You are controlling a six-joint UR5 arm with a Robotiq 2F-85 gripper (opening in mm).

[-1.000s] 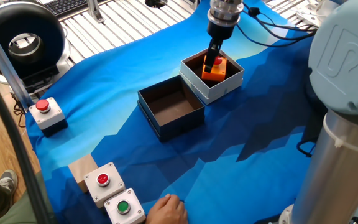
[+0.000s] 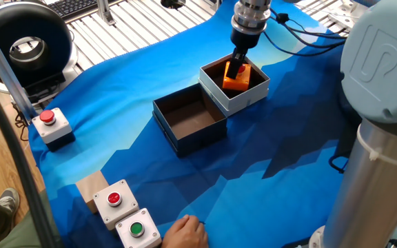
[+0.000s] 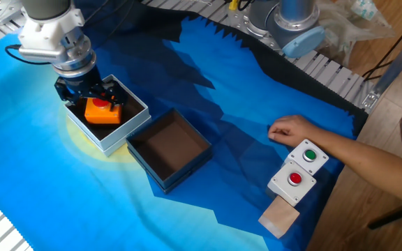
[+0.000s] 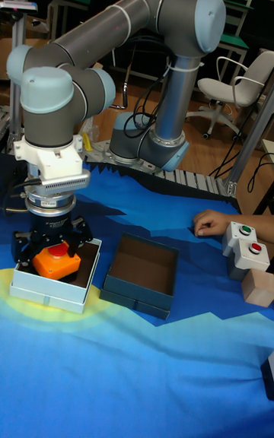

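An orange box with a red button is inside the light grey open box, tilted in exterior view 3. My gripper points down into that box from above. Its dark fingers stand on either side of the orange box. Whether both pads press on it is hard to make out, since the fingertips are partly hidden. Right beside the grey box, the dark open box is empty.
Two white button boxes, one red and one green, sit beside a wooden block. A person's hand rests on the cloth near them. Another red-button box stands at the far left in exterior view 1.
My gripper has shifted very slightly over the grey box, and the orange box sits a touch differently at its fingers. The other boxes and the hand have stayed put.
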